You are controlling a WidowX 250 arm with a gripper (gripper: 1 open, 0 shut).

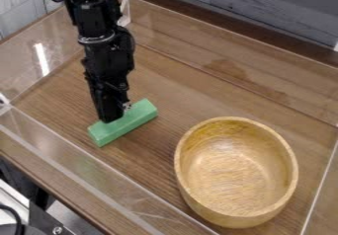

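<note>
My black gripper point(114, 111) points down from the upper left, its tip at the near-left end of a green block point(125, 127) that lies on the wooden surface. The fingers look closed, with nothing clearly between them; whether they touch the block is hard to tell.
A large light-brown round wooden bowl point(235, 170) fills the lower right. The wooden surface point(224, 61) is clear across the upper middle and right, with a raised edge along the back right. Dark cables show at the lower left corner.
</note>
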